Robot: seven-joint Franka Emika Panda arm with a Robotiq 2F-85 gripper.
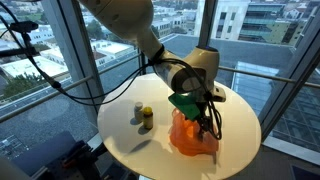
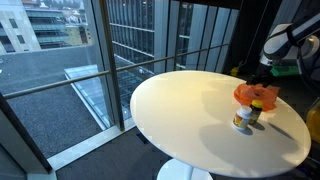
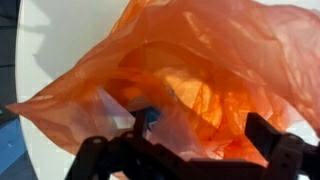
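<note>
An orange, translucent plastic bag (image 1: pixel 190 142) lies crumpled on the round white table, and its open mouth (image 3: pixel 190 85) fills much of the wrist view. My gripper is open over the bag, its two dark fingers apart at the bottom of the wrist view. Through the film a small dark blue object (image 3: pixel 151 115) shows near the left finger; what it is cannot be made out. In exterior view 2 the bag (image 2: pixel 262 96) sits toward the table's right side, below the arm.
A white bottle (image 2: pixel 242 117) and a dark bottle with a yellow cap (image 2: pixel 256 108) stand close together beside the bag. Most of the white table (image 2: pixel 185 105) is clear. Glass windows border the room, and a black cable (image 1: pixel 70 95) hangs along the arm.
</note>
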